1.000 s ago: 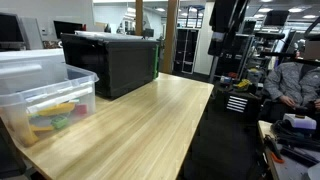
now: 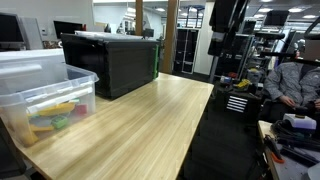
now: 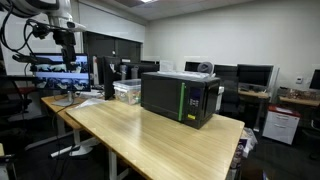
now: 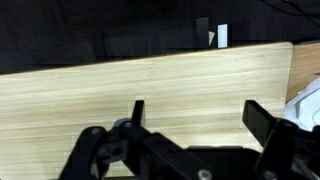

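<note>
High over the wooden table (image 2: 130,118), my gripper stands open. Its two black fingers (image 4: 257,118) are far apart, with only bare tabletop showing below and between them. In exterior view 1 the gripper (image 2: 216,45) hangs at the upper right, clear of everything. A black microwave (image 2: 120,68) with a green strip beside its door (image 3: 181,100) rests on the table. The clear plastic box (image 2: 50,108) on the table holds several colourful items; its lid area is partly cut off at the left edge.
White items (image 3: 186,74) lie on top of the microwave. A monitor (image 3: 62,74) stands beyond the table's far end in exterior view 2. Much of the tabletop before the microwave is free. A white drawer cabinet with a red top stands at the right in exterior view 2, off the table.
</note>
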